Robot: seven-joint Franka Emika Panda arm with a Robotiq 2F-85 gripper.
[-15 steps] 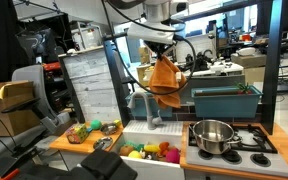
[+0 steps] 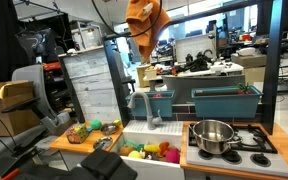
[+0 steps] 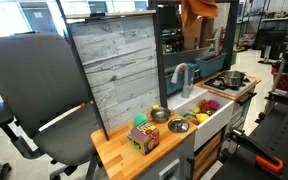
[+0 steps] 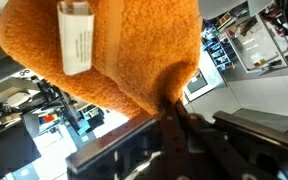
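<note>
An orange cloth [image 4: 149, 50] with a white label [image 4: 76, 38] hangs bunched from my gripper in the wrist view. Its dark fingers are closed on a fold of the fabric. From the first exterior view, the cloth [image 2: 144, 25] shows at the top edge, high above the sink, clear of every surface. Only its lower part [image 3: 196, 10] appears at the top of the second exterior view. The gripper itself lies above the frame in both exterior views.
Below are a white sink [image 2: 134, 137] holding colourful toy food, a tall faucet [image 2: 144, 108] and a stove with a steel pot [image 2: 213, 135]. Small bowls and a patterned box [image 3: 143, 137] occupy the left counter. A teal shelf [image 2: 226, 103] stands behind.
The cloth has risen from just above the faucet to the top of the view and shifted left, carried by my gripper. The counter objects look unmoved.
</note>
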